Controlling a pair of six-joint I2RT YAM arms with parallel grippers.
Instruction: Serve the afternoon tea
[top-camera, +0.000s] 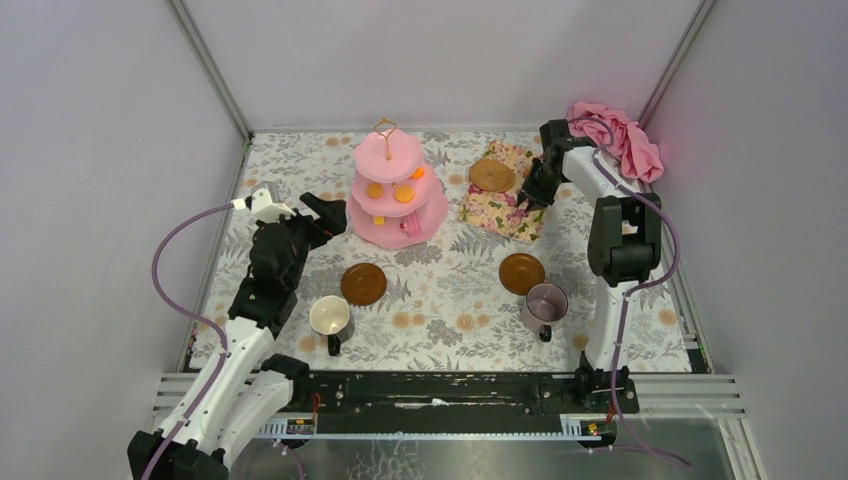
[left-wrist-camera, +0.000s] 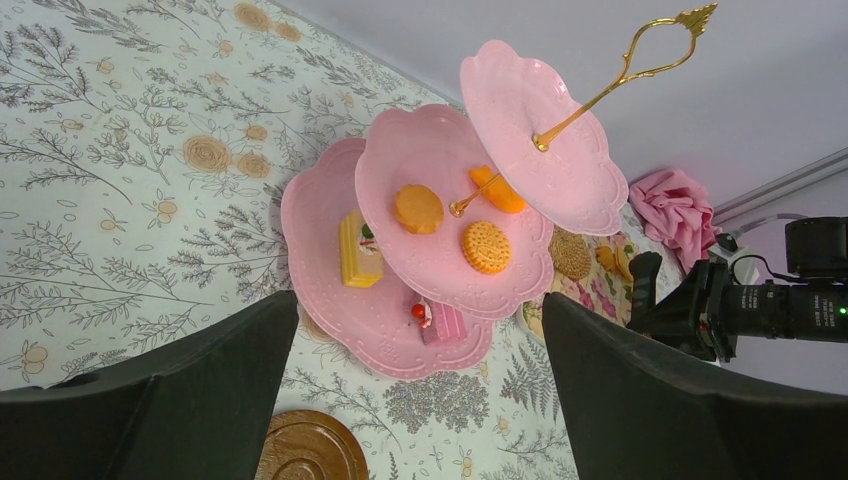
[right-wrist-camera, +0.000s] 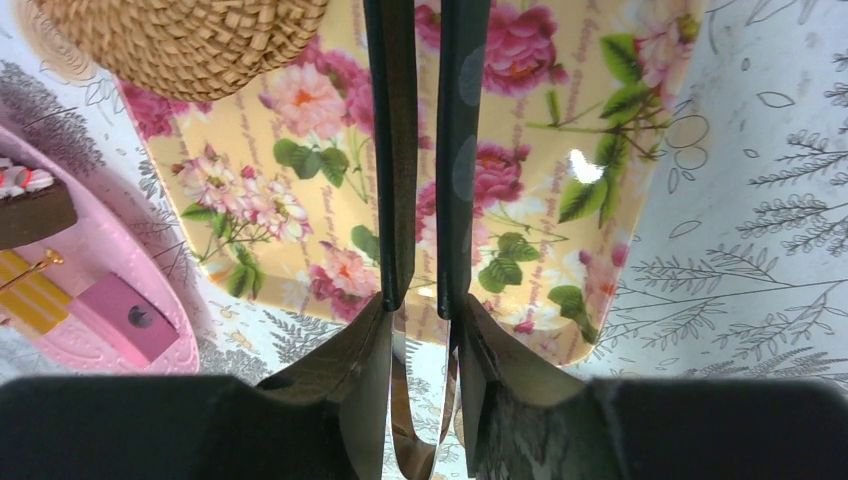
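A pink three-tier stand (top-camera: 386, 158) holds cakes and pastries. A floral tray (top-camera: 497, 215) carries a woven mat (top-camera: 491, 174). My right gripper is shut on metal tongs (right-wrist-camera: 456, 170) with dark handles, held over the tray. My left gripper stands open, left of the stand in the top view, nothing between its fingers. Two brown saucers (top-camera: 363, 284) (top-camera: 521, 273) lie on the table, with a white cup (top-camera: 330, 315) and a grey cup (top-camera: 544, 303) in front of them.
A crumpled pink cloth (top-camera: 640, 148) lies at the back right corner, beside the right arm. Table space (top-camera: 440, 280) between the saucers is clear. Walls bound the back and sides.
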